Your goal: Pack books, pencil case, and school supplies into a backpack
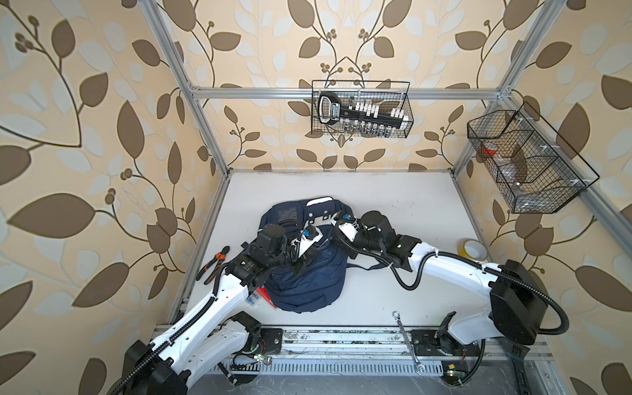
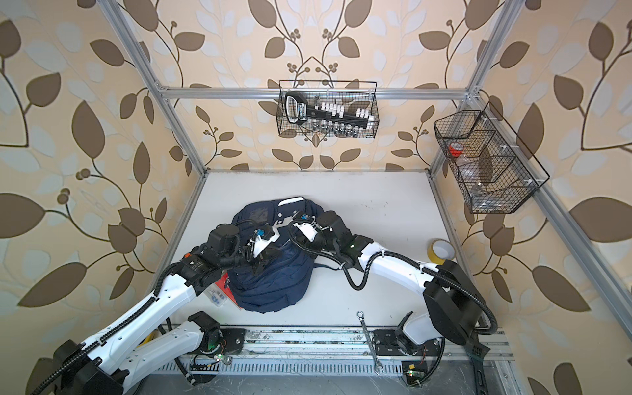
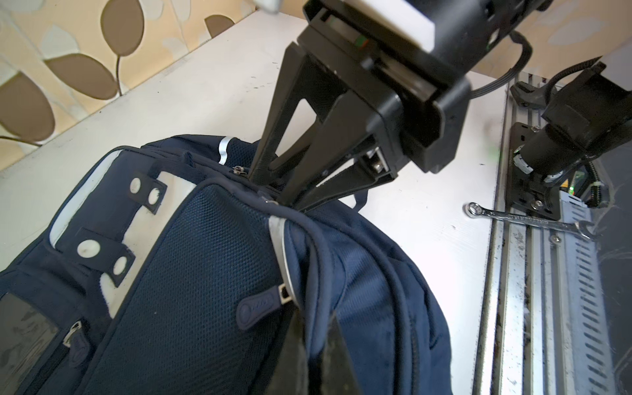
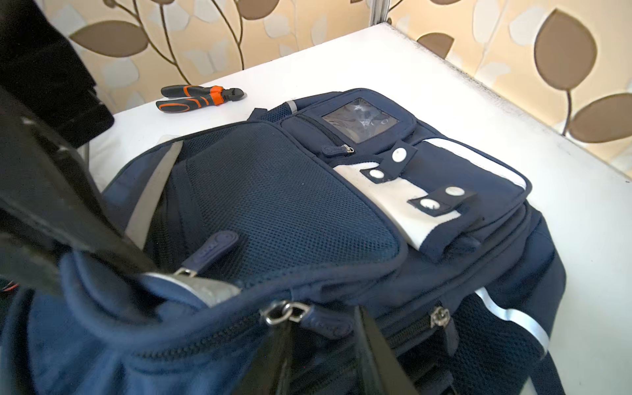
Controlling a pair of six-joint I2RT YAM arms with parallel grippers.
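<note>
The dark blue backpack (image 1: 306, 283) lies on the white table with its mesh front panel up. My left gripper is shut on the fabric edge by the grey strip, which runs up between its fingers in the left wrist view. The right wrist view shows that edge raised in a fold. Over the zip along the bag's side, my right gripper has its fingers apart. A zip pull (image 4: 324, 322) lies between or just beyond the fingertips; contact cannot be made out. Partly hidden beside the bag is a red item (image 2: 225, 287).
Orange-and-black pliers (image 4: 200, 97) lie left of the bag. A yellow tape roll (image 1: 472, 250) is at the table's right, and a wrench (image 1: 407, 339) by the front rail. Wire baskets (image 1: 360, 121) hang at the back and right. The table behind the bag is clear.
</note>
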